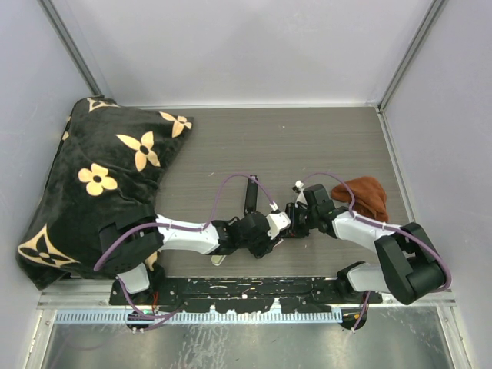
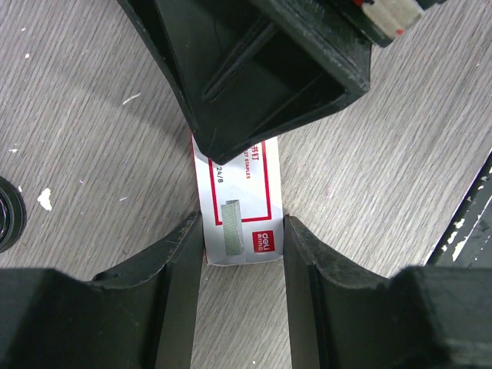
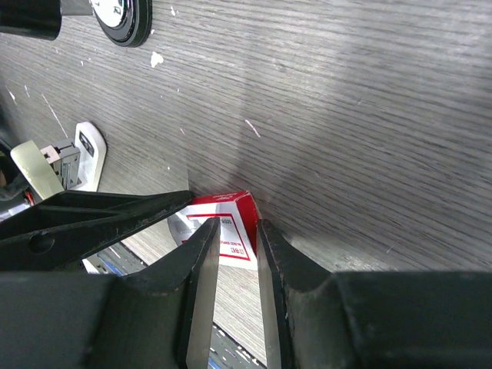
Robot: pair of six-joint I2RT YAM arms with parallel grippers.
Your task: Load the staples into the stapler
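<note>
In the left wrist view, my left gripper is shut on the near end of a small white and red staple box (image 2: 237,201), a finger on each side. The dark right gripper covers the box's far end there. In the right wrist view, the right gripper's fingertips stand a little apart around a corner of the box (image 3: 247,214); whether they touch it I cannot tell. A left gripper finger (image 3: 154,206) reaches across the box's other side. The black stapler (image 1: 251,197) lies behind the left gripper in the top view.
A brown cloth (image 1: 366,197) lies at the right, and a dark patterned blanket (image 1: 100,161) fills the left side. A pale item (image 1: 218,260) is partly under the left arm. The back of the table is free.
</note>
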